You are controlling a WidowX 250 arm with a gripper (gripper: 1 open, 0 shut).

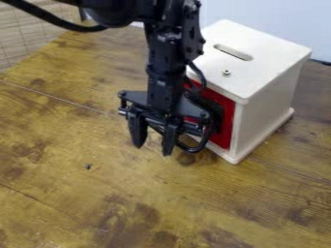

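My black gripper (154, 134) hangs low over the wooden table, in front of a white box (258, 97) with a red front panel (222, 136). The two fingers point down and stand apart, with nothing visible between them. The arm and gripper body cover much of the red panel.
The white box has a slot and a small knob on its top and stands at the right, near a pale wall. The wooden table (77, 184) is clear on the left and in front. A tiled surface lies at the far top left.
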